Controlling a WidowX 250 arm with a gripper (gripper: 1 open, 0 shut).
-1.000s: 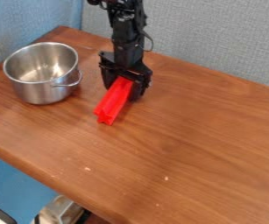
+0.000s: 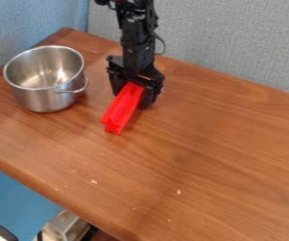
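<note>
A long red block [image 2: 121, 110] lies slanted on the wooden table [image 2: 210, 160], its upper end under the black gripper [image 2: 136, 83]. The gripper is lowered over that end from the back of the table, its fingers around or close beside the block; whether they are closed on it is hidden and too dark to tell. A steel pot [image 2: 40, 89] with a wire handle stands to the left of the block.
The table's right half and front are clear. Walls border the back and left. The table's left edge drops to a blue floor, where metal hardware [image 2: 65, 228] shows at the lower left.
</note>
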